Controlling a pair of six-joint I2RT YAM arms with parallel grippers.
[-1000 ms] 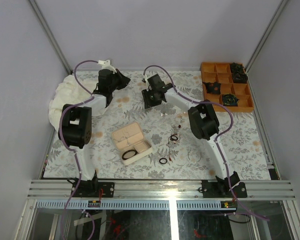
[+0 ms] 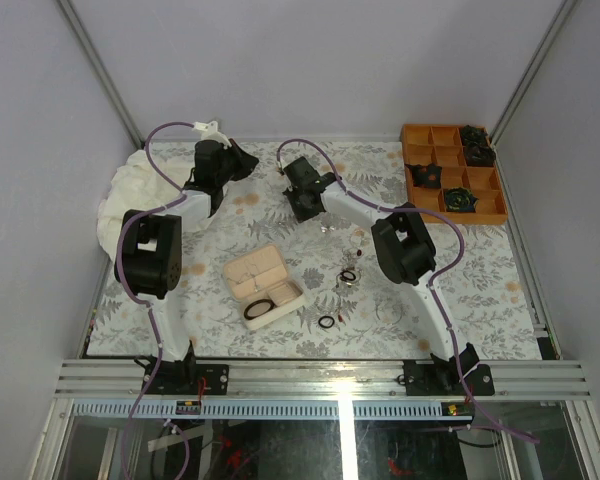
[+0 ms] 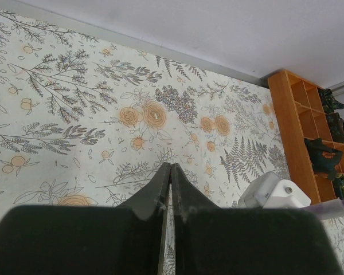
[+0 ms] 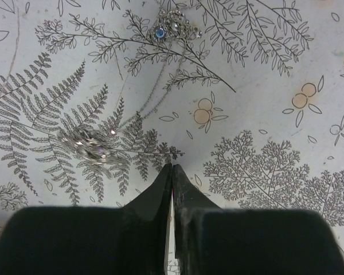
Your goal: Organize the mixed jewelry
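My left gripper is shut with nothing visible between its fingers, raised at the back left over bare cloth. My right gripper is shut, nothing between its fingers, over the middle back. In the right wrist view a silvery jewelry cluster (image 4: 92, 148) lies left of its tips, and a chain with a blue-stone piece (image 4: 172, 28) lies farther off. An open cream jewelry box (image 2: 260, 270) holds a black ring. Black rings (image 2: 326, 321) and small pieces lie loose right of the box.
A wooden compartment tray (image 2: 455, 220) with dark pouches stands at the back right. A white cloth (image 2: 120, 210) lies at the far left. The near right of the table is mostly clear.
My right gripper has shifted slightly in the top view, its head a little lower in the frame. Its fingers closed just beside the silvery jewelry cluster and missed it. The left arm and the objects look unchanged.
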